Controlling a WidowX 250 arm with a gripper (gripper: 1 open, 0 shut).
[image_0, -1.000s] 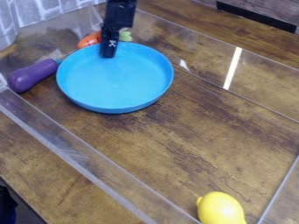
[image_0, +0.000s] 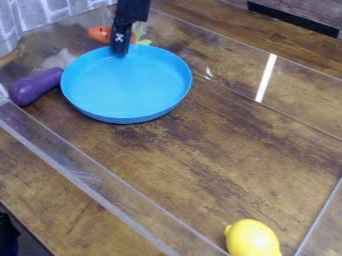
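Observation:
The black gripper (image_0: 122, 45) reaches down from the top at the far rim of a round blue pan (image_0: 127, 88); it looks shut, with nothing visible between its fingers. An orange carrot (image_0: 102, 34) with green at its end lies behind the pan, partly hidden by the gripper. A purple eggplant (image_0: 34, 85) lies left of the pan.
A yellow lemon (image_0: 251, 240) sits at the bottom right. The middle and right of the wooden table (image_0: 227, 150) are otherwise clear, with clear strips along the edges. A pale tiled wall stands at the back left.
The blue pan has shifted slightly toward the left and back, and the gripper has moved a little left and back at its far rim.

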